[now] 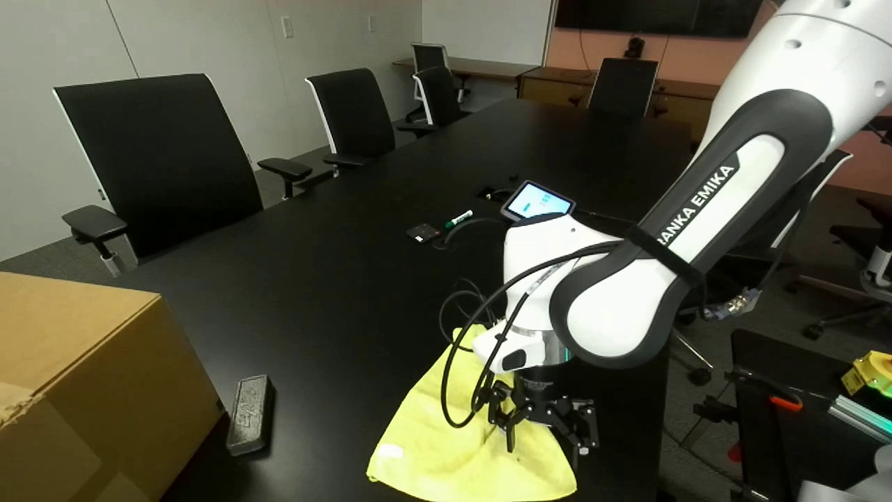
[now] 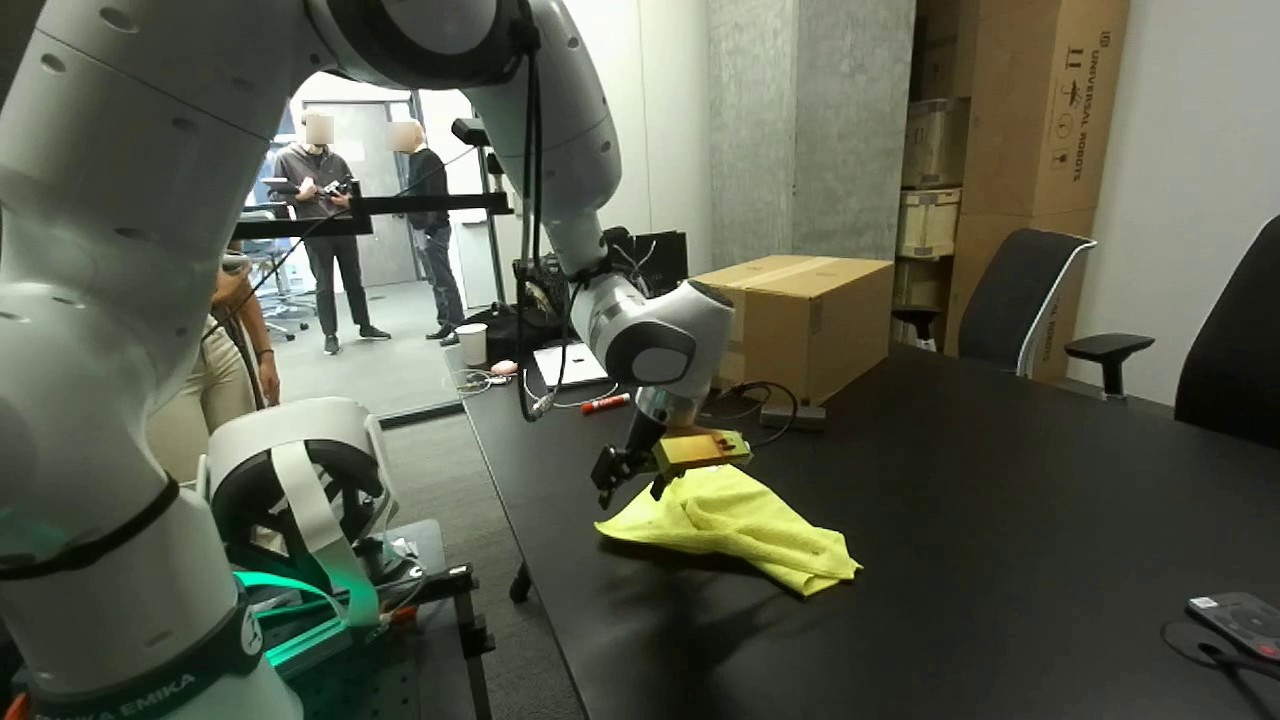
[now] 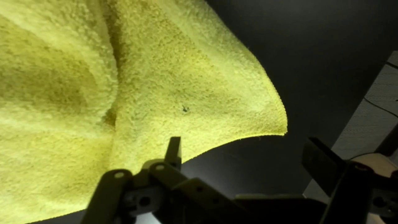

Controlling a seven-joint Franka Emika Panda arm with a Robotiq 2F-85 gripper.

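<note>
A yellow cloth (image 1: 443, 439) lies loosely spread and folded on the black table. My gripper (image 1: 545, 449) hangs over its right-hand edge with the fingers wide apart. In the wrist view, the left finger (image 3: 173, 149) overlaps the border of the cloth (image 3: 160, 97), while the other finger stands beyond the cloth's pointed corner. Nothing is gripped. From the opposite side, the gripper (image 2: 632, 490) appears above the cloth's (image 2: 744, 516) edge near the table side. Whether a fingertip touches the cloth cannot be made out.
A cardboard box (image 1: 92, 393) and a black eraser (image 1: 250, 414) occupy the table's left side. Farther back are a lit tablet (image 1: 537, 202), a green marker (image 1: 459, 219) and a small dark device (image 1: 423, 233). Bare tabletop lies between them and the cloth.
</note>
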